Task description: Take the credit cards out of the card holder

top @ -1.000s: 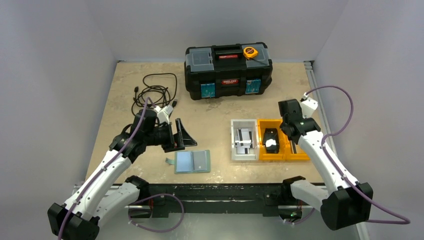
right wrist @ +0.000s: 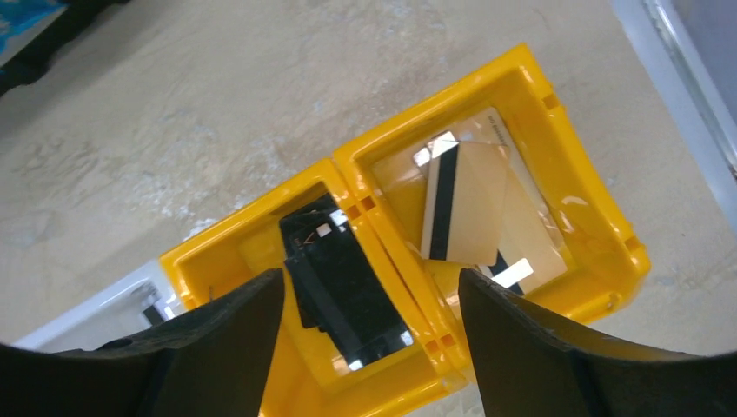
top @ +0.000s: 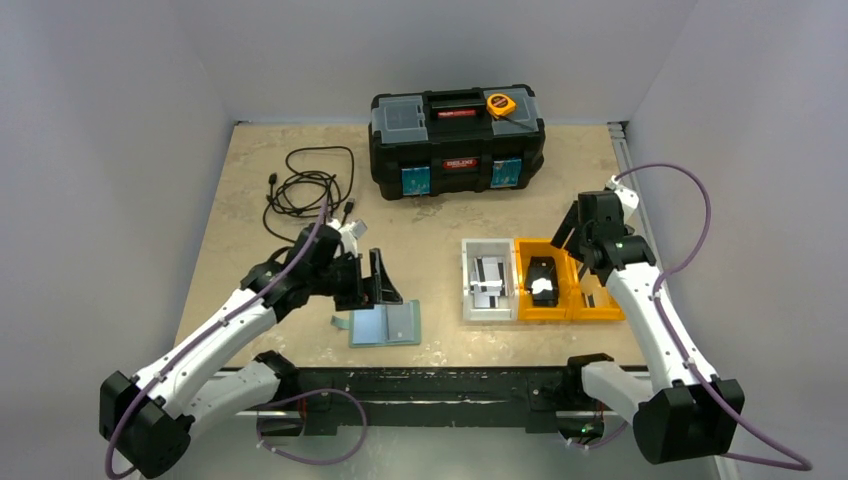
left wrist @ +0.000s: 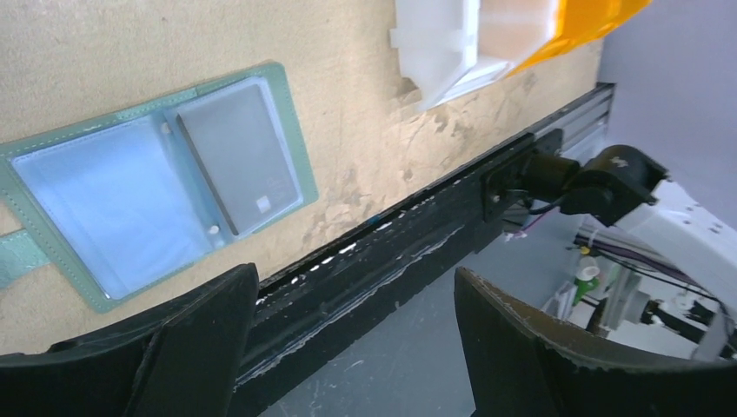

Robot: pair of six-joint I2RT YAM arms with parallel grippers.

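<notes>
The pale blue-green card holder (top: 385,324) lies spread flat near the table's front edge. Its clear sleeves (left wrist: 113,204) show in the left wrist view, and I can make out a grey card in the right one. Just above the holder's far side is my left gripper (top: 388,275), open and empty. Light and white cards with dark stripes lie in the right yellow box (right wrist: 569,143), black cards (right wrist: 348,287) in the middle yellow box. Cards (top: 488,281) also lie in the white box (top: 490,318). My right gripper hovers open above the yellow boxes, nothing between its fingers.
A black toolbox (top: 460,150) with a yellow tape measure (top: 501,104) on it stands at the back. A coiled black cable (top: 315,182) lies back left. Bare table separates the card holder from the boxes.
The left gripper has moved slightly right and down, closer to the card holder. My right gripper has shifted right and a little back above the yellow boxes.
</notes>
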